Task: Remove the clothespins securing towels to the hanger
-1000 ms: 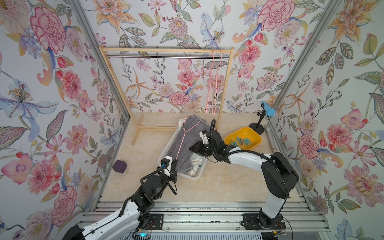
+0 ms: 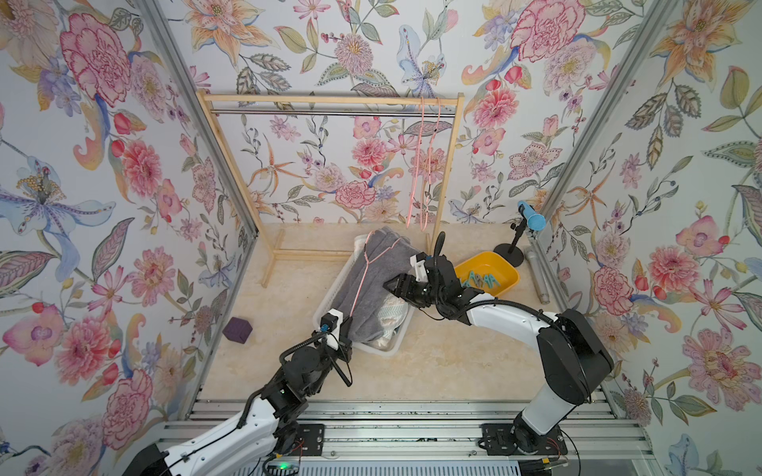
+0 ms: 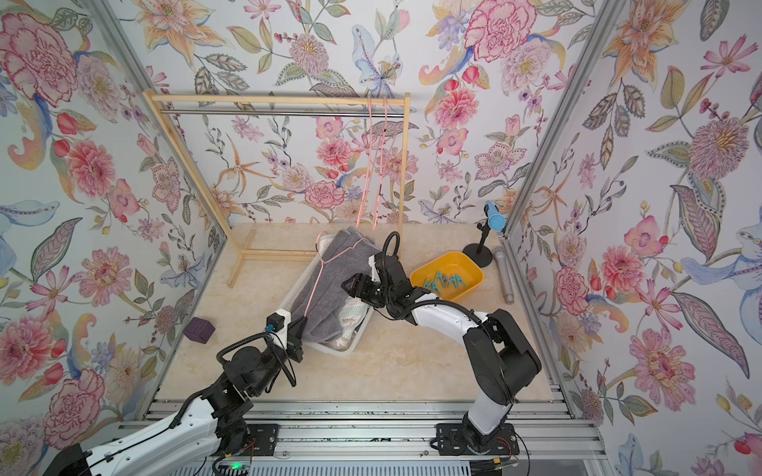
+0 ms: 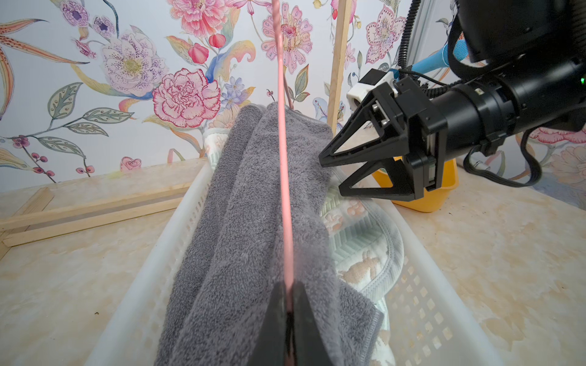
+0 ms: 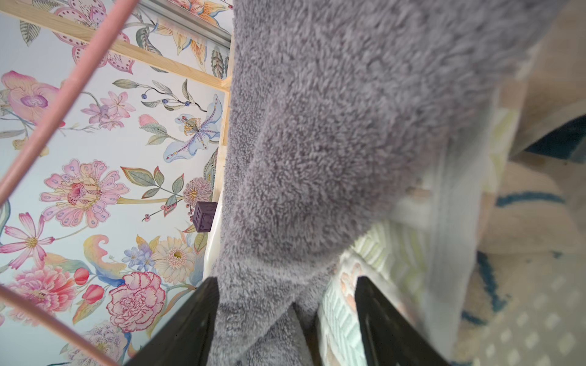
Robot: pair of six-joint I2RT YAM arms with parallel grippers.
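Note:
A grey towel lies over a pale patterned towel in a white basket. A pink wire hanger sticks out over the grey towel from my left gripper, which is shut on that hanger at the basket's near end. My right gripper stands open above the towels' right side, nothing between its fingers. Blue clothespins lie in a yellow bin to the right; none shows on the towels.
The wooden rack stands behind, with pink hangers hanging at its right. A lamp is at back right, a purple block at left. The table front is clear.
My right arm has risen slightly and moved a little right, away from the towels. My left arm has not visibly moved.

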